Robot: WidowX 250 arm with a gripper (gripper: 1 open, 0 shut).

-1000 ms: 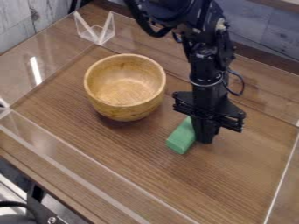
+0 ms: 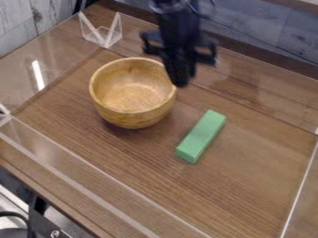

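Observation:
A green bar-shaped object (image 2: 200,137) lies alone on the wooden table to the right of a round tan bowl (image 2: 132,92). The dark gripper (image 2: 187,48) is above and beyond both, blurred at the top of the view, so its finger state is unclear.
The wooden table (image 2: 243,186) is clear at the front and right. A clear V-shaped plastic object (image 2: 102,30) stands at the back left. Dark cables lie at the lower left edge.
The gripper has risen and moved back, away from the green object. The green object now lies uncovered, slightly higher in the view.

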